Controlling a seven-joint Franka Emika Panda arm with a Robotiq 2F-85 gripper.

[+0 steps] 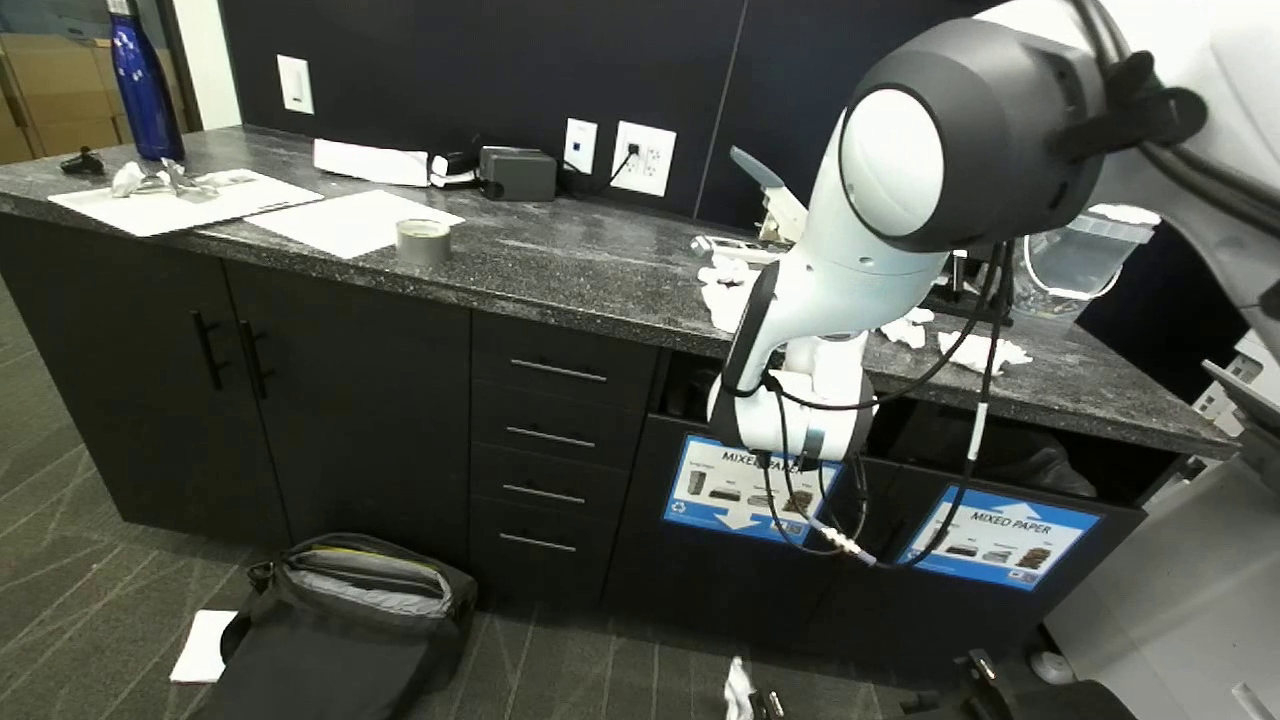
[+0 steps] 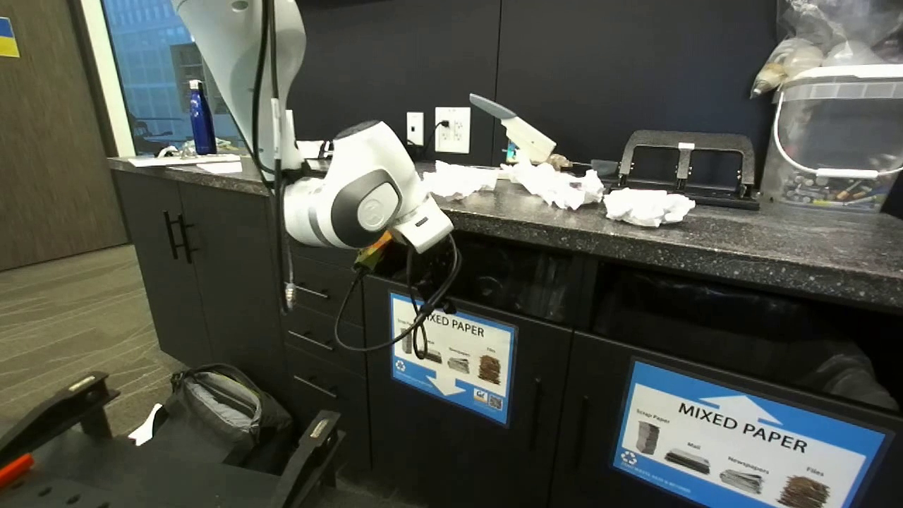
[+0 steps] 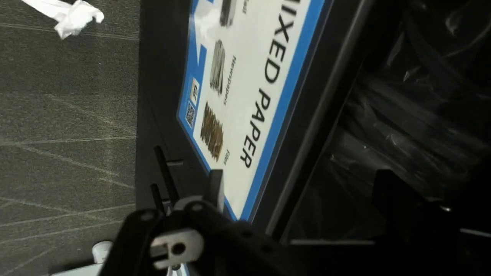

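Note:
My gripper is open in the wrist view, with nothing held between its fingers. One finger shows against the bin's sign; the other is a dark shape over the plastic-lined opening. A crumpled white piece, paper by its look, appears over the carpet, outside the bin and apart from the gripper. Exterior view 1 has that white piece low at the bottom edge. More crumpled white papers lie on the counter. The left bin's mixed paper sign is below the gripper, whose fingers are obscured in exterior view 2.
On the counter are a knife, a hole punch, a clear bucket and a tape roll. A second bin sign is on the right. Cables dangle from the arm. A bag is on the floor.

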